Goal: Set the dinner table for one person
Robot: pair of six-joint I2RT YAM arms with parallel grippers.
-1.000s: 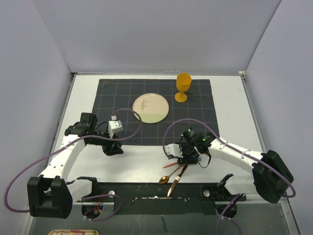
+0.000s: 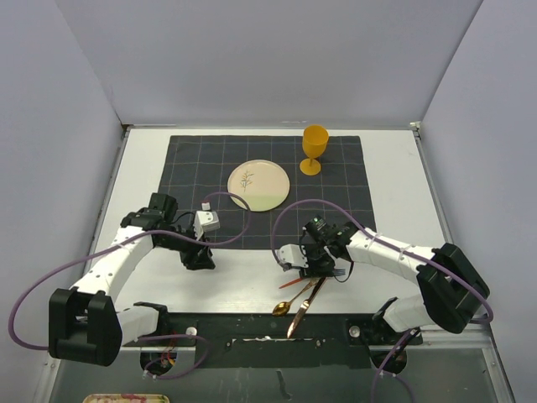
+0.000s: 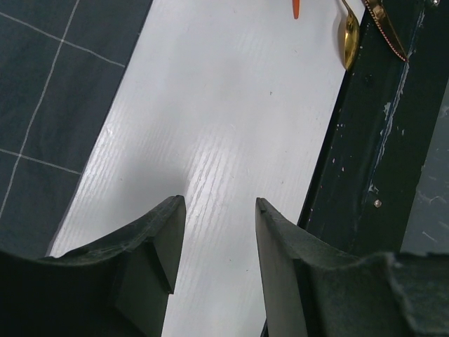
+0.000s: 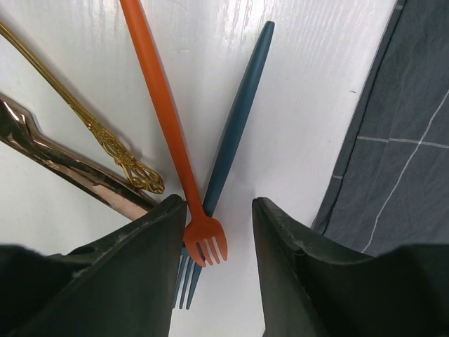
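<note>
An orange fork (image 4: pixel 167 116) lies partly across a dark blue fork (image 4: pixel 238 112) on the white table in the right wrist view. Beside them rest a gold spoon (image 2: pixel 281 308) and a bronze-coloured knife (image 2: pixel 304 311). Over the fork heads is my right gripper, its fingers parted; the left finger overlaps the orange fork's neck in view, and whether they touch I cannot tell. My left gripper hangs over bare table with an empty gap between its fingers. A cream plate (image 2: pixel 273 186) and a yellow goblet (image 2: pixel 315 143) stand on the dark placemat (image 2: pixel 197 164).
Both the spoon's bowl and the knife's tip reach the table's front edge, by a dark rail (image 2: pixel 252 327). Purple cables (image 2: pixel 63 267) loop over both arms. White table (image 2: pixel 252 281) is bare left of the cutlery.
In the top view my right arm has shifted slightly left over the cutlery. My left arm has moved a little to the right. The tableware lies where it was.
</note>
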